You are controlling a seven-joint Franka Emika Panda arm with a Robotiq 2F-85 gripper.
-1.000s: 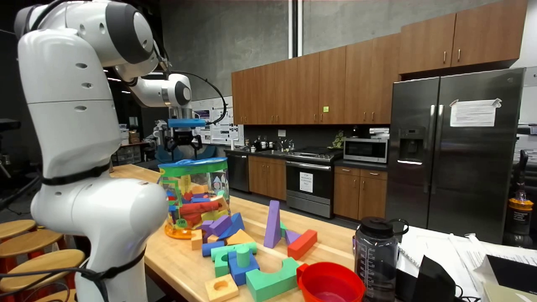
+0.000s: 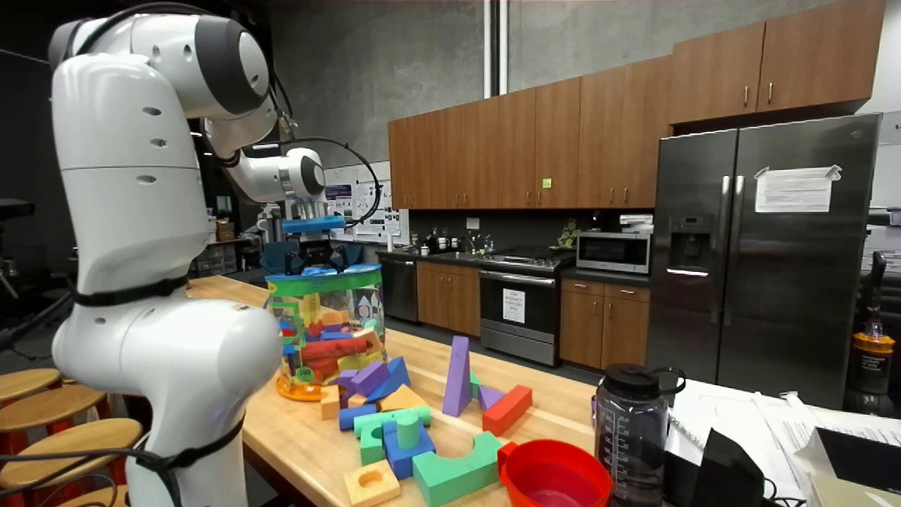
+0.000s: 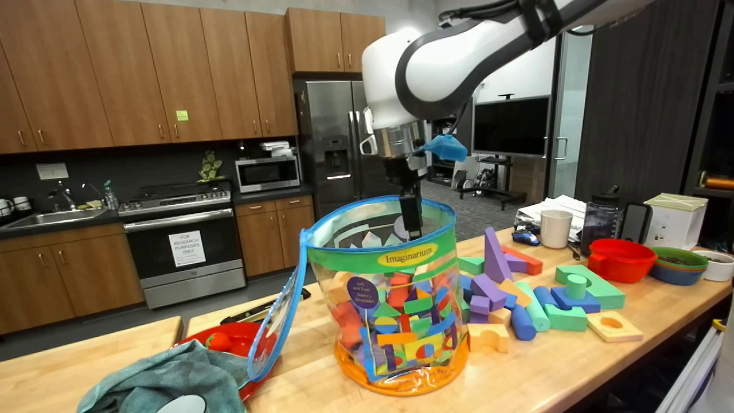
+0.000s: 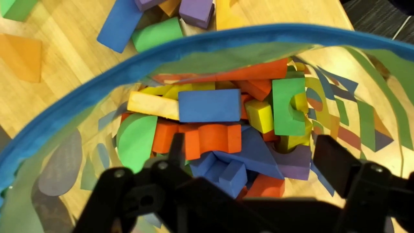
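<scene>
My gripper points down into the mouth of a clear round bag (image 3: 395,258) with a blue rim and an orange base. Its fingers stand wide open, with nothing held between them. In the wrist view, colored blocks fill the bag below: a blue rectangular block (image 4: 209,105), an orange arched block (image 4: 213,140), a green notched block (image 4: 288,106) and a purple arched block (image 4: 291,161). The fingers hang above these blocks, apart from them as far as I can tell. From the second exterior view, a black finger (image 3: 411,213) overlaps the bag's rim.
Loose blocks lie beside the bag, including a tall purple wedge (image 2: 457,376) and a green arch (image 2: 456,470). A red bowl (image 2: 555,474) and a dark bottle (image 2: 631,431) stand beyond them. The bag's lid flap (image 3: 278,323) hangs open near a teal cloth (image 3: 168,382).
The arm has lowered, bringing my gripper from above the bag down to its rim. In exterior view 1, the bag and loose blocks look unmoved.
</scene>
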